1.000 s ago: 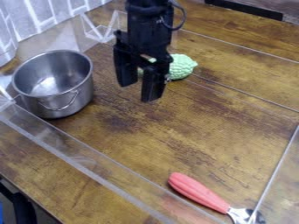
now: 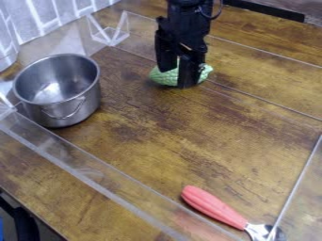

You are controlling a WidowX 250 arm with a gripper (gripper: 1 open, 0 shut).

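My black gripper (image 2: 182,62) is over a pale green, textured object (image 2: 199,75) at the back middle of the wooden table, its fingers overlapping that object. Whether the fingers are open or shut on it cannot be made out. A steel pot (image 2: 56,89) stands at the left. A red-handled tool (image 2: 214,205) with a metal head lies at the front right.
Clear plastic low walls (image 2: 101,175) border the work area on the wooden table (image 2: 176,141). The middle and right of the table are otherwise clear.
The gripper has moved back, away from the camera, from beside the pot to over the green object.
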